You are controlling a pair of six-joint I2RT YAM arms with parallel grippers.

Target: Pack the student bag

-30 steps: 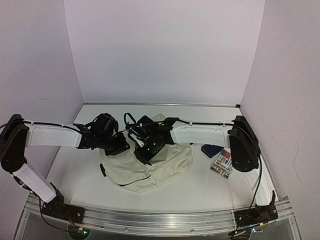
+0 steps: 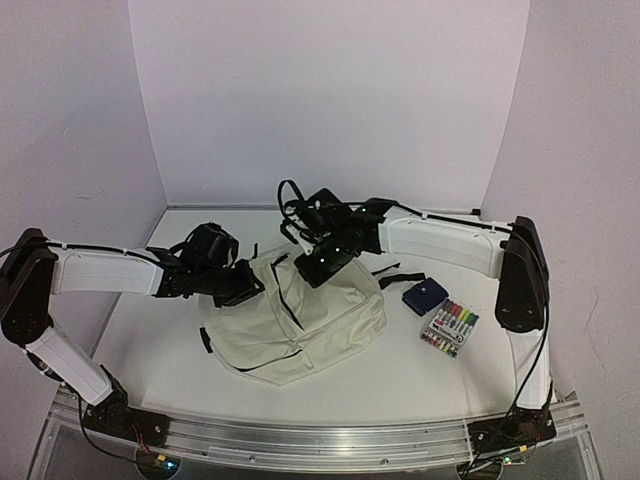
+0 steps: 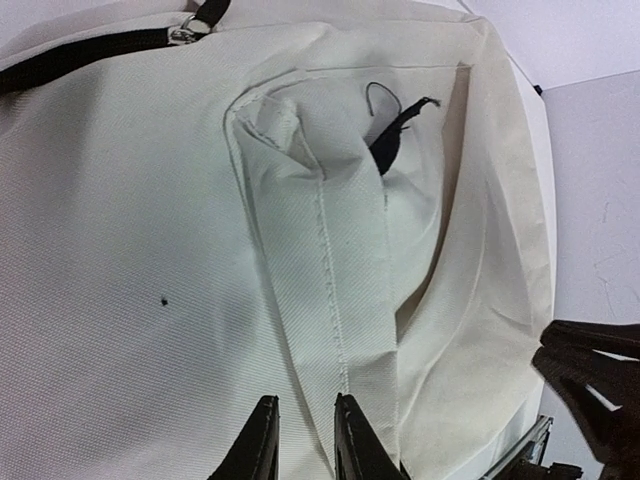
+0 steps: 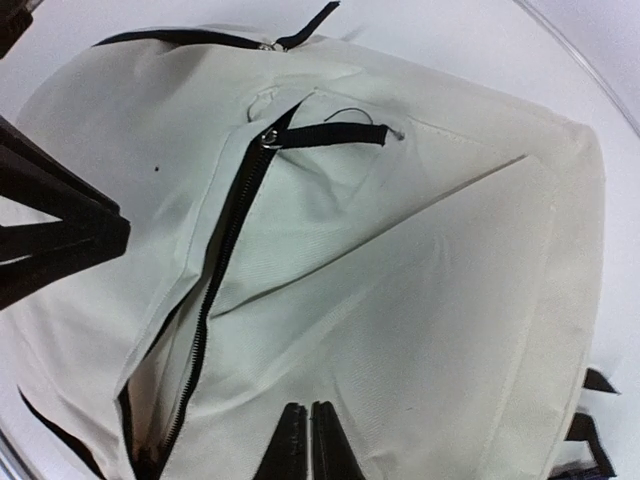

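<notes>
The cream bag (image 2: pixel 335 335) lies flat and wrinkled on the table. Its pocket zipper (image 4: pixel 225 235) is partly parted, the black-edged gap widest at the lower end, with a black pull (image 4: pixel 330 135) at the top. Above the bag's cloth, my right gripper is shut with nothing between its fingers; the zipper edge lies to its left, clear of it. My left gripper hovers over the bag's left part, fingers apart and empty, just left of the folded zipper flap (image 3: pixel 335 260).
Right of the bag lie a dark blue pouch (image 2: pixel 425 296) and a clear box of colored markers (image 2: pixel 450 327). Black straps (image 2: pixel 402 280) stick out at the bag's right side. Free table runs along the front. Both grippers are close together over the bag.
The right gripper, earlier at the zipper flap, has moved up and to the right, away from the flap. The left gripper has shifted slightly, still open.
</notes>
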